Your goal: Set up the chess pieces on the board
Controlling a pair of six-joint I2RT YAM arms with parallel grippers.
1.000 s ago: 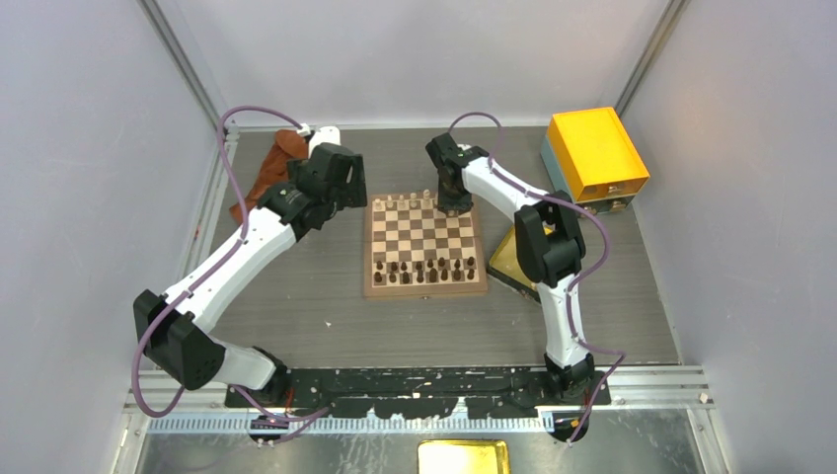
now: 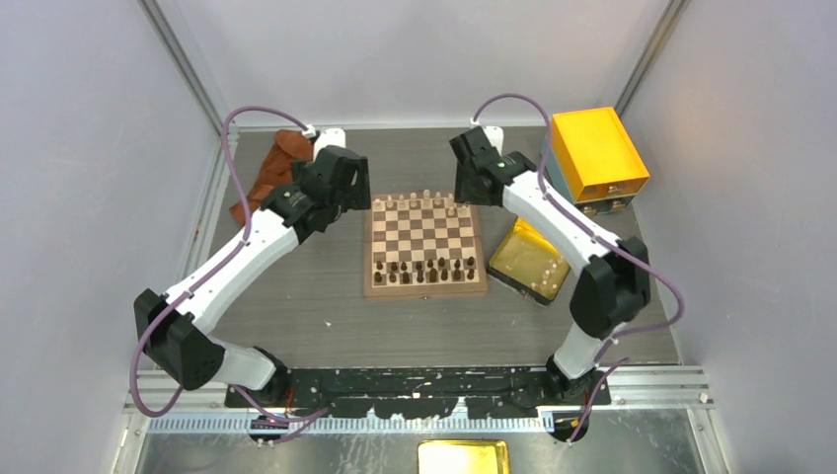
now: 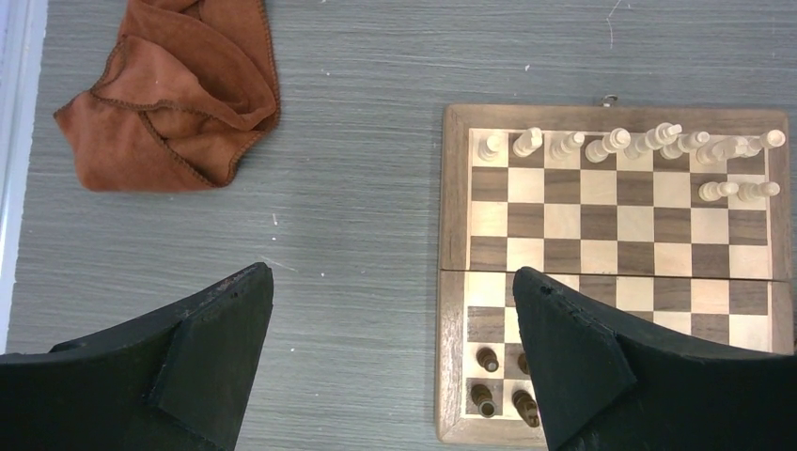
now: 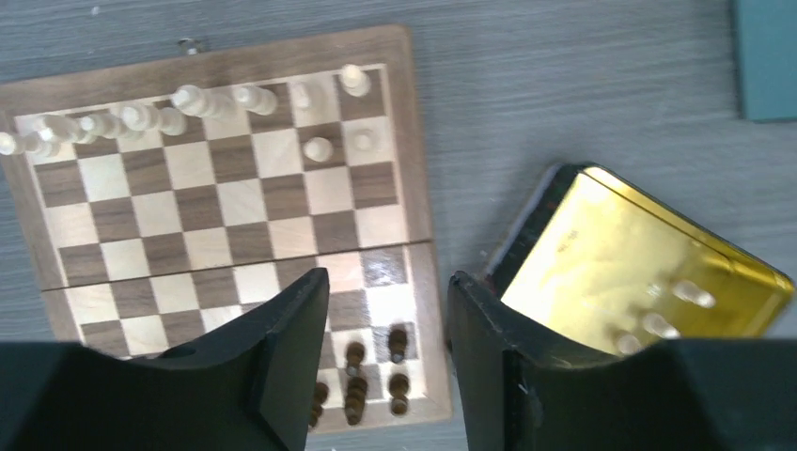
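Observation:
The wooden chess board (image 2: pixel 370 245) lies mid-table. White back-row pieces stand along its far edge, among them a white rook (image 4: pixel 354 80) in the far right corner. In front of them two white pawns, a nearer-centre pawn (image 4: pixel 318 148) and an edge pawn (image 4: pixel 365 140), stand upright on neighbouring squares. Dark pieces (image 3: pixel 484 399) fill the two near rows. Above the board's right side, my right gripper is open and empty. My left gripper stands wide open left of the board, nothing between its fingers.
Right of the board, an open gold tin (image 4: pixel 601 254) holds several white pieces. A yellow-topped box (image 2: pixel 597 148) stands behind it. A brown cloth (image 3: pixel 179 103) lies at the far left. The board's middle rows are clear.
My right gripper has risen away from the pawns and swung right toward the tin. Both pawns stay standing. The left arm has barely shifted.

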